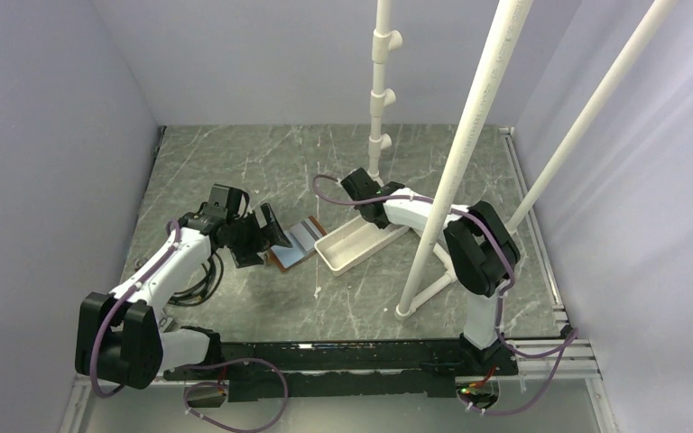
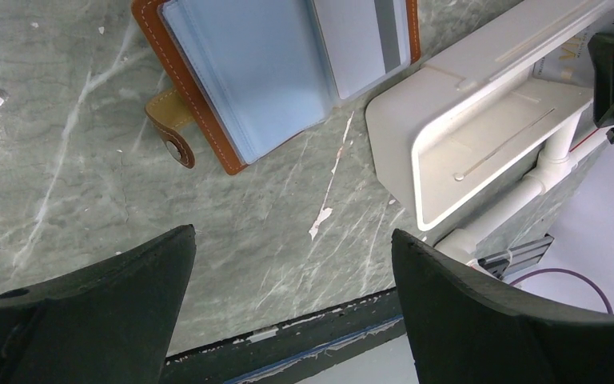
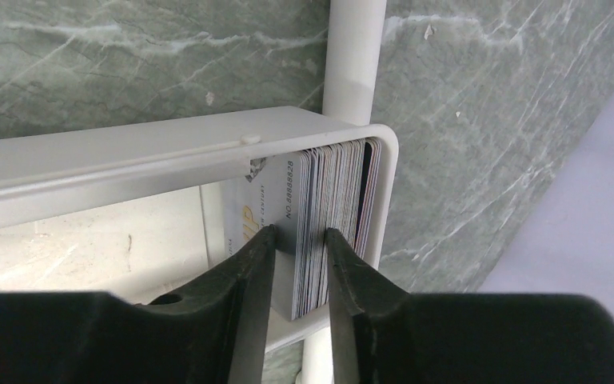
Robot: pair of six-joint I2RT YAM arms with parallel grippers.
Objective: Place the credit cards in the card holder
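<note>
A brown card holder (image 2: 184, 84) with pale blue sleeves (image 2: 248, 72) lies open on the table, beside the left end of a white tray (image 1: 334, 257). My left gripper hangs open just left of and above the holder, nothing between its fingers. In the right wrist view a stack of cards (image 3: 336, 192) stands at the end of the tray, one marked VIP facing the tray's inside. My right gripper is down at the stack, its fingertips part open on either side of some front cards; whether they grip them is unclear.
White pipes (image 1: 451, 171) rise behind and right of the tray, crossing over the right arm in the top view. Black cables (image 1: 200, 293) lie at the left. The table is clear toward the back left and front middle.
</note>
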